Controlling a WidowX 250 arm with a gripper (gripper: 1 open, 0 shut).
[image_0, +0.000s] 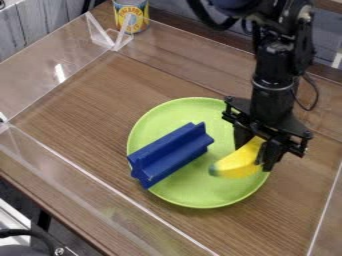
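My gripper hangs over the right side of a green plate, shut on a yellow banana. The banana slants down-left from the fingers over the plate; whether it touches the plate I cannot tell. A blue block with a long shape lies on the plate's left side.
A can stands at the back left. The wooden table is otherwise clear left of the plate and behind it. A dark cable shows at the bottom left corner.
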